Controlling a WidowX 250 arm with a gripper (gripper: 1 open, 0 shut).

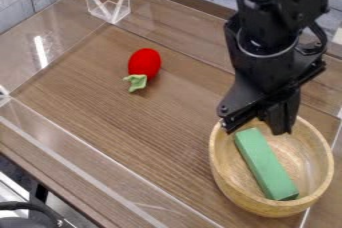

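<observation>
A black robot arm reaches in from the top right, and its gripper [254, 117] hangs low over the back left rim of a wooden bowl [315, 172]. Its black fingers are apart, with no object visible between them. A green block [265, 162] lies in the bowl, just in front of the gripper. A red object with a light green end [144, 64] lies on the wooden table to the left.
The table [94, 122] is bare through its middle, except for the red object. A clear plastic piece [107, 4] stands at the top left, near the far edge. Dark cables lie at the bottom left corner.
</observation>
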